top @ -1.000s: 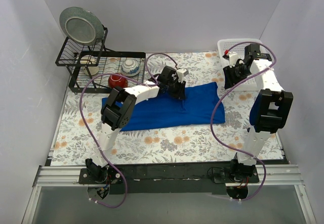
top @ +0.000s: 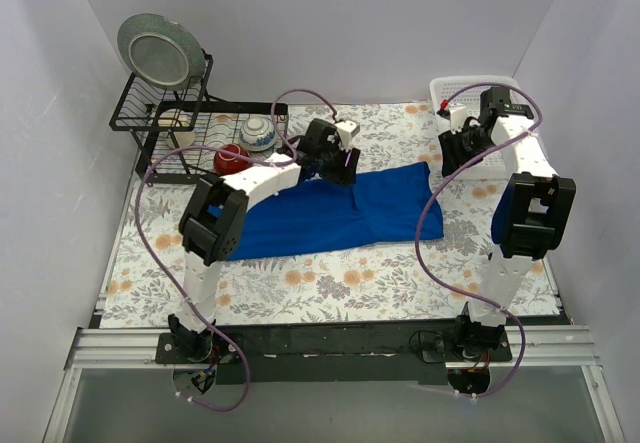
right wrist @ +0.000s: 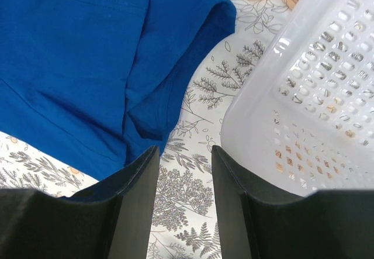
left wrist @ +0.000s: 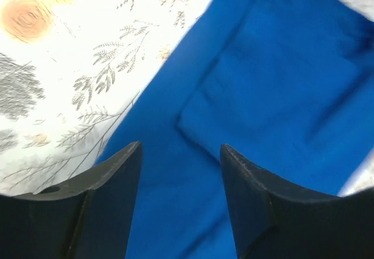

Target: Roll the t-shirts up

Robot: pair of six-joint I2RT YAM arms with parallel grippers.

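A blue t-shirt [top: 370, 213] lies spread across the table, its right part folded over in a layer with a visible edge. Over the shirt's upper middle, my left gripper [top: 345, 175] hangs open; in the left wrist view, blue cloth [left wrist: 245, 95] lies beyond its fingers, none of it gripped. My right gripper [top: 452, 163] is open beside the white basket, just off the shirt's right end. Between its fingers the right wrist view shows only tablecloth, with a shirt corner [right wrist: 137, 145] near the left fingertip. The left arm covers part of the shirt in the top view.
The white perforated basket [right wrist: 251, 116] stands at the back right, close to my right gripper. A black dish rack [top: 150, 153] with a plate [top: 160, 51], a red bowl [top: 232, 159] and a patterned bowl [top: 257, 133] fills the back left. The front of the floral tablecloth [top: 330, 293] is clear.
My left gripper has drawn slightly to the left and up off the cloth, leaving the shirt where it lies. The right arm has barely moved.
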